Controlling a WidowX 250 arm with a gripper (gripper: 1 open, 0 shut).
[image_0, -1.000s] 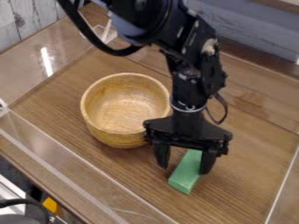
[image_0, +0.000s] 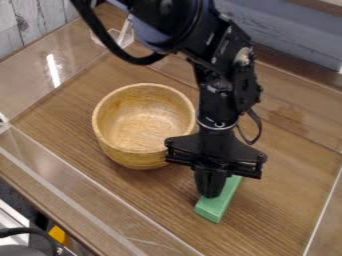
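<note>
A green block (image_0: 215, 207) lies flat on the wooden table in the lower middle, partly under the black gripper (image_0: 210, 184). The gripper points down over the block's upper part with its fingers close together, looking shut; whether they touch or hold the block cannot be told, as the gripper body hides that part.
A yellow wooden bowl (image_0: 134, 110) sits left of the gripper, very near it. The table (image_0: 287, 200) is bare to the right. Raised pale edges and a wall (image_0: 287, 45) border the table at the back and sides.
Since a second ago the gripper's fingers have drawn together and its housing sits a little differently over the block. The block shows little change; the bowl is unmoved.
</note>
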